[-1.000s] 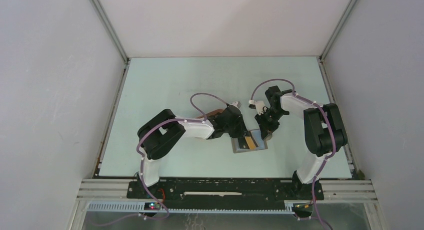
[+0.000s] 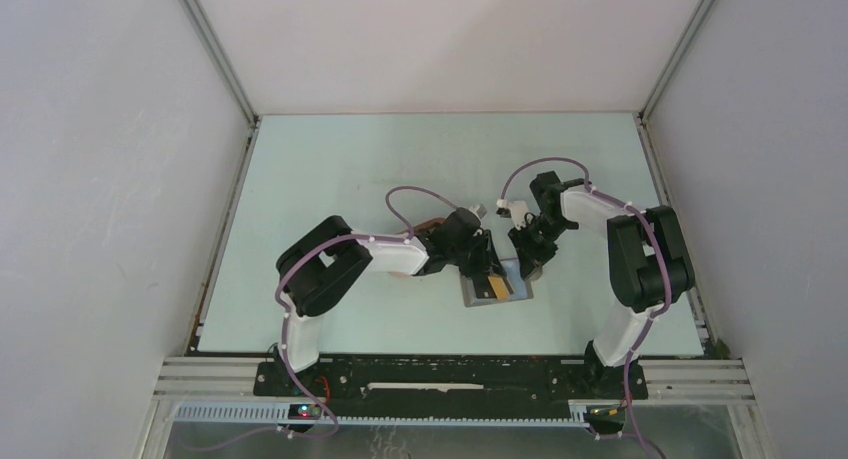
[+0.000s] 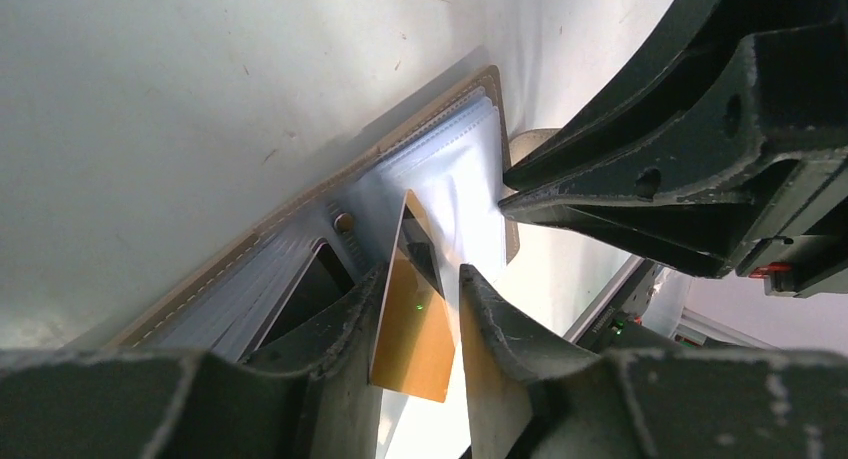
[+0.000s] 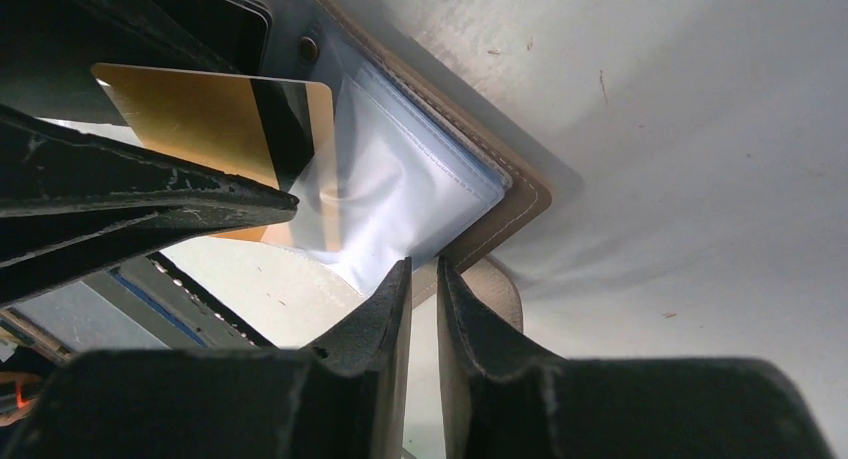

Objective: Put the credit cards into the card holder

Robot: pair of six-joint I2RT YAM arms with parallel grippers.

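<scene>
The brown card holder lies open between my grippers, its clear sleeves showing. A gold-and-black card sits at my left gripper, which is open around it, over the sleeves; in the right wrist view the card stands partly over the clear sleeve. A dark card is in another sleeve. My right gripper is shut on the edge of the card holder, at its corner beside the sleeve.
A brown item lies behind the left arm, mostly hidden. The rest of the white table is clear.
In the top view both grippers and the holder are almost unmoved; the holder and left gripper differ by only a few pixels.
</scene>
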